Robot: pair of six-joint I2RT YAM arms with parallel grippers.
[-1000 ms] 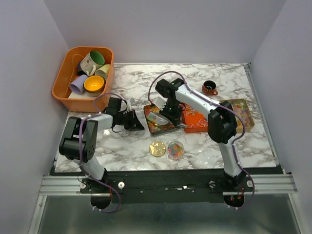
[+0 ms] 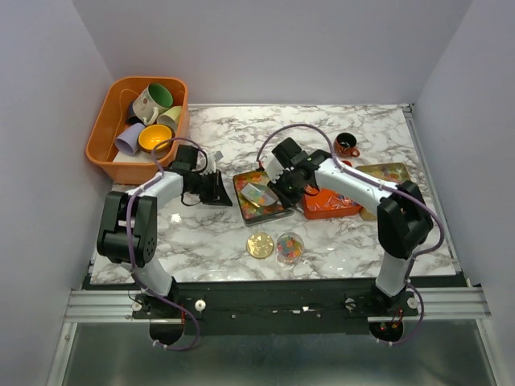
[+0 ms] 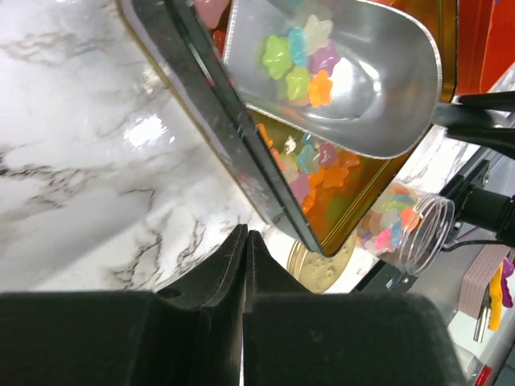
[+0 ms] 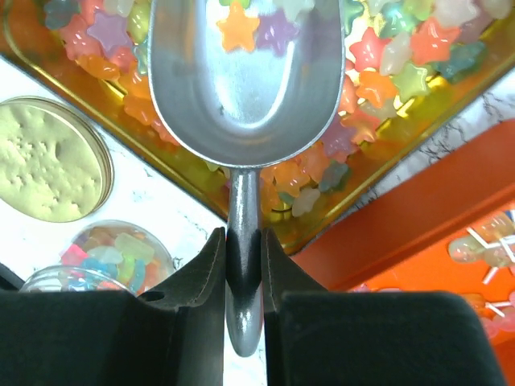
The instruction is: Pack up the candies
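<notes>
A metal scoop point(image 4: 249, 121) carries several star-shaped candies, and my right gripper is shut on its handle. The scoop bowl point(image 3: 378, 72) is over the tray point(image 3: 217, 88) of mixed candies, which stands in the middle of the table in the top view. My left gripper is just outside the tray's left wall, fingertips together and nothing visible between them. In front of the tray lies a clear jar point(image 2: 290, 248) with coloured candies inside; its gold lid point(image 2: 260, 245) is off, to the left of it.
Right of the candy tray is a red-orange tray point(image 2: 331, 211) with wrapped sweets, and to the right of it another tray point(image 2: 394, 171). A dark mug point(image 2: 346, 145) stands at the back. An orange bin point(image 2: 100, 133) of cups fills the back left. Front left and front right table areas are clear.
My left gripper has drawn slightly left and back. The candy tray has slid a little left. My right arm has swung rightward at the elbow, still with the scoop over the tray.
</notes>
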